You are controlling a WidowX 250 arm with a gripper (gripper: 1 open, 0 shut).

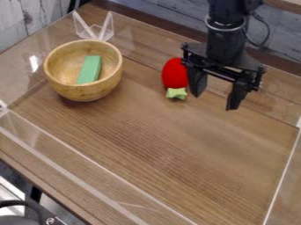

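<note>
My black gripper (pixel 219 83) hangs over the back right of the wooden table (pixel 165 167), its fingers open and spread apart. Just left of it lies a red rounded object (pixel 175 73), partly hidden by the gripper, with a small light green piece (pixel 177 93) at its front edge.
A round wooden bowl (pixel 84 91) with a green block (pixel 91 68) in it sits at the left. The front and middle of the table are clear. Walls border the table at the back.
</note>
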